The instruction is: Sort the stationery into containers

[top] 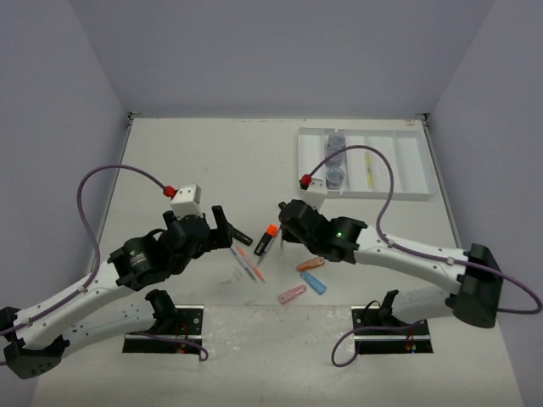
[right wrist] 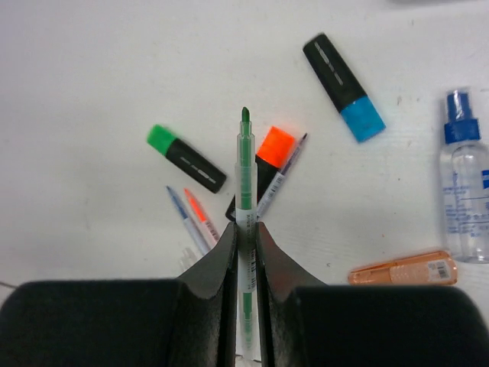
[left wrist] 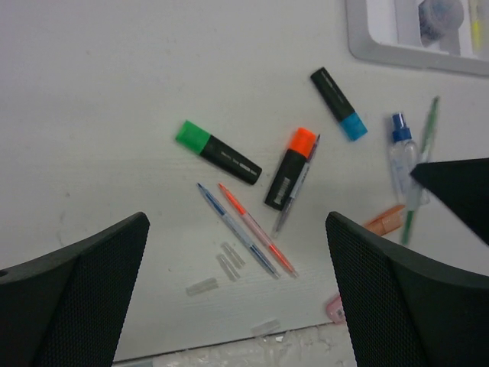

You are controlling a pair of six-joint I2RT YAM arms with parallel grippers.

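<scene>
My right gripper is shut on a green double-ended pen (right wrist: 244, 172), which points up between its fingertips and hangs above the table. In the left wrist view this pen (left wrist: 432, 126) appears at the right edge. My left gripper stands open and empty over the table. Below it lie a blue pen (left wrist: 237, 228), an orange pen (left wrist: 257, 229) and a green-capped marker (left wrist: 221, 154). An orange-capped marker (left wrist: 289, 173) rests beside a purple-tipped pen (left wrist: 300, 180). A blue-capped marker (left wrist: 336, 99) is farther off. The white divided tray (top: 414, 161) holds a yellow pen (top: 369, 171).
Clear round containers (top: 335, 153) stand in the tray's left compartment. A spray bottle (right wrist: 464, 191) and an orange item (right wrist: 405, 270) lie at right. Pink (top: 293, 294) and blue (top: 313, 282) items sit near the front edge. The table's back left is clear.
</scene>
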